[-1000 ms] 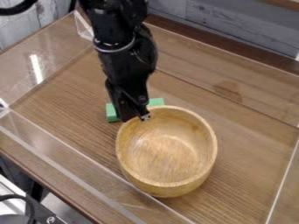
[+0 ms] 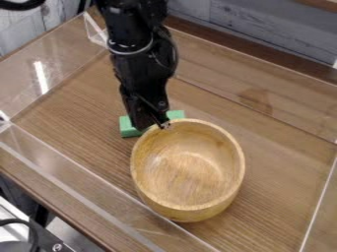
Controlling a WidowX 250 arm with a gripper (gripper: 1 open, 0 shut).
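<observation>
The black gripper [image 2: 145, 116] reaches down from the top of the view, its fingertips just left of a wooden bowl's rim, over a green block. It looks shut, with nothing visible between its fingers. The pale wooden bowl [image 2: 187, 177] stands on the table, empty. The green block [image 2: 126, 127] lies behind the bowl and is partly hidden by the gripper and bowl.
The brown wooden table [image 2: 66, 113] has free room at the left and right of the bowl. A wall [image 2: 250, 25] runs along the back. Cables lie at the lower left.
The gripper has shifted slightly over the last second, staying above the green block beside the bowl. The bowl and block look unmoved.
</observation>
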